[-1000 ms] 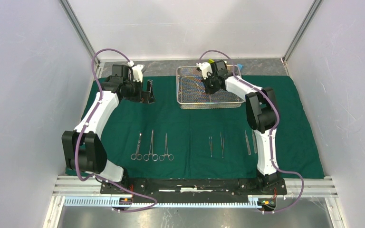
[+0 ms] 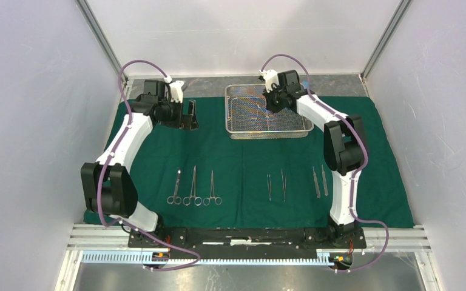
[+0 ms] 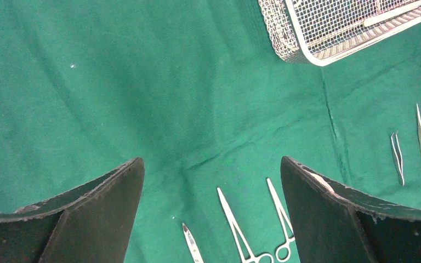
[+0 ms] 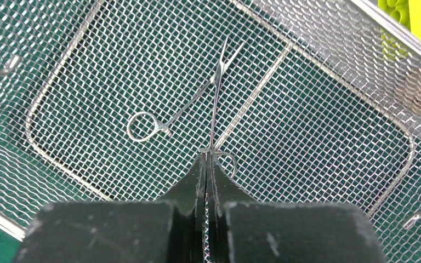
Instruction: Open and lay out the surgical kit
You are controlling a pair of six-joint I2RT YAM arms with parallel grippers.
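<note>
Inside the wire basket (image 2: 271, 134) lies a ringed steel instrument (image 4: 189, 101), its legs spread apart; in the right wrist view its left ring is clear on the mesh. My right gripper points down at the other leg near its ring, fingers very close together with a hairline gap; whether they grip the leg cannot be seen. Over the green cloth, left of the basket, my left gripper stands open and empty. Three ringed instruments (image 2: 193, 188) lie in a row at the front left. Two tweezers (image 2: 284, 185) and two slim handles (image 2: 317, 182) lie further right.
Basket walls surround my right gripper. Something yellow and purple (image 4: 416, 22) shows behind the basket's far wall. The cloth (image 2: 209, 139) is bare between the basket and the front row, and on the far right. Walls flank both sides.
My right gripper has shifted a little to the right inside the basket. In the top view, the ringed instrument now shows its legs spread. The left arm has hardly moved.
</note>
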